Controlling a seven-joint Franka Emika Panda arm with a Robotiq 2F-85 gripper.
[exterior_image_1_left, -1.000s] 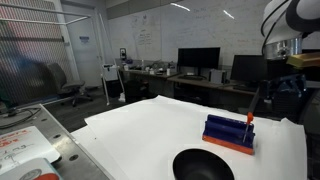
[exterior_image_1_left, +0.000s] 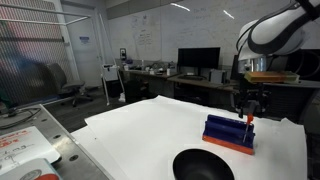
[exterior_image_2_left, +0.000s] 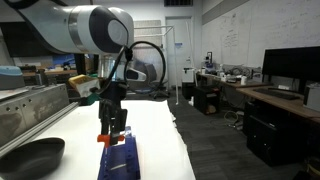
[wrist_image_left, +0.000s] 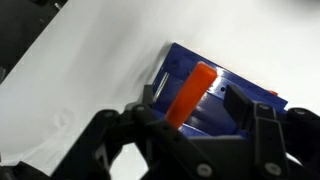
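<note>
A blue rack with an orange lower edge (exterior_image_1_left: 225, 133) rests on the white table. From it an object with an orange handle (wrist_image_left: 190, 94) sticks up toward the wrist camera. My gripper (exterior_image_1_left: 247, 110) is above the rack's right end, pointing down. In the wrist view the gripper is part open, its dark fingers on either side of the orange handle. Whether they touch it cannot be made out. Exterior view 2 shows the gripper (exterior_image_2_left: 108, 130) over the blue rack (exterior_image_2_left: 122, 160), with orange between the fingers.
A black round pan (exterior_image_1_left: 202, 165) lies in front of the rack on the white table (exterior_image_1_left: 140, 130). Left of it is a metal-edged bench (exterior_image_1_left: 80, 160) with items on it. The table's left half is clear. Desks with monitors (exterior_image_1_left: 198, 58) stand behind.
The arm has moved left and lower, bringing my gripper from the right of the rack to above the orange handle. The rack and pan have stayed in place.
</note>
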